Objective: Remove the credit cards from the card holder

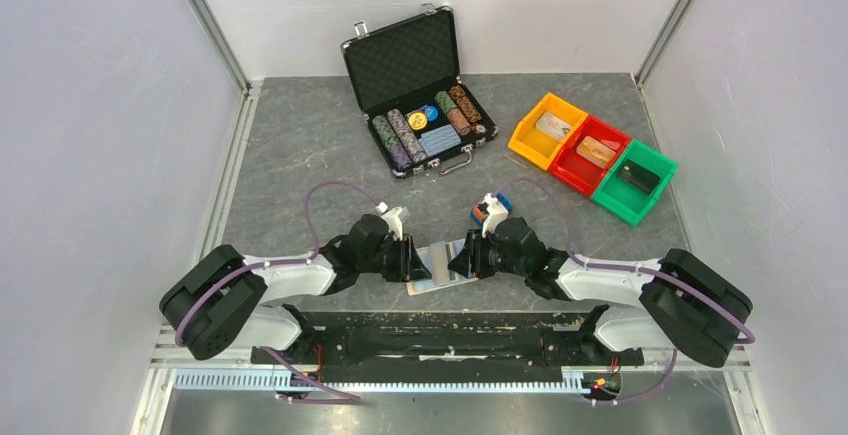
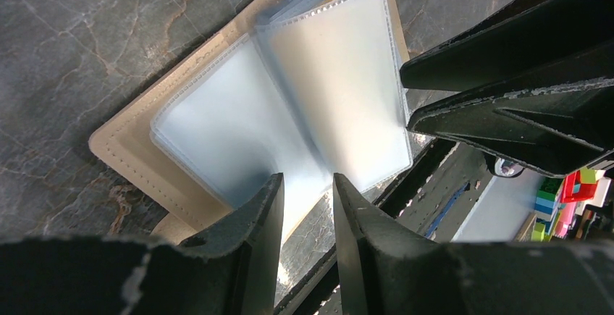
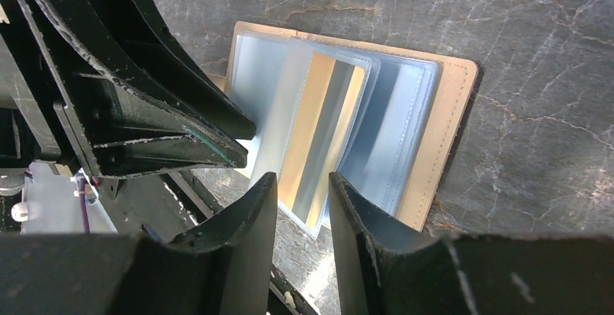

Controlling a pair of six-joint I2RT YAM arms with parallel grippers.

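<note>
The open card holder (image 1: pixel 437 266) lies on the table between my two arms, a tan cover with clear plastic sleeves. In the left wrist view, one whitish sleeve (image 2: pixel 347 83) is partly raised over the flat left sleeve. My left gripper is part open at the holder's left side, with no card between its fingers. From the right, a sleeve with tan and grey stripes (image 3: pixel 318 130) stands tilted up off the blue sleeve (image 3: pixel 387 127). My right gripper is part open by that sleeve's lower edge; whether it touches is unclear.
An open black case of poker chips (image 1: pixel 425 140) sits at the back. Yellow (image 1: pixel 532 141), red (image 1: pixel 575 171) and green (image 1: pixel 622 203) bins stand back right, each holding a card stack. A blue-orange object (image 1: pixel 480 215) lies behind my right gripper.
</note>
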